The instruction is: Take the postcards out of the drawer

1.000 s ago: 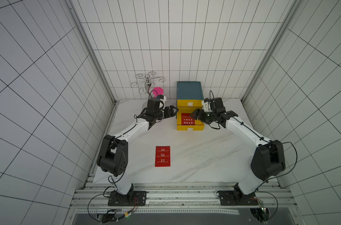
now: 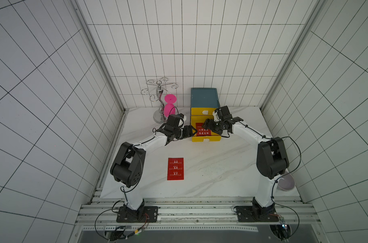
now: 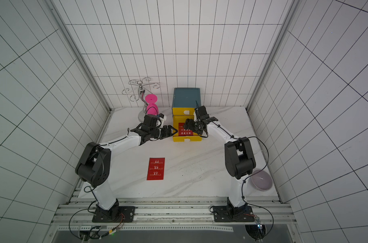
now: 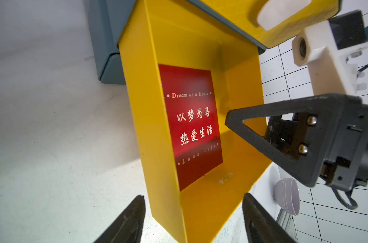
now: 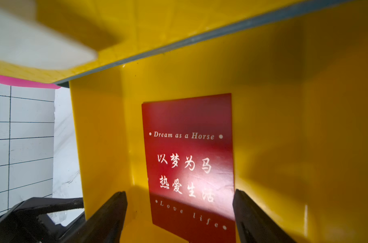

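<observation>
The pulled-out yellow drawer (image 4: 137, 121) holds a red postcard (image 4: 192, 121) printed "Dream as a Horse", lying flat on its bottom. My left gripper is open at the drawer's left front, its fingers on either side of that corner in the wrist view, with no clear sign of contact. My right gripper is open over the drawer, above the postcard, with nothing held between its fingers.
Another red card (image 2: 175, 168) lies on the front left of the table. A metal stand (image 2: 159, 116) with pink discs is behind my left arm. A bowl (image 2: 286, 182) sits at the right front; the front middle is clear.
My left gripper has moved down to the drawer's left side. My right gripper has moved left, further over the drawer. The drawer sits slightly nearer the front.
</observation>
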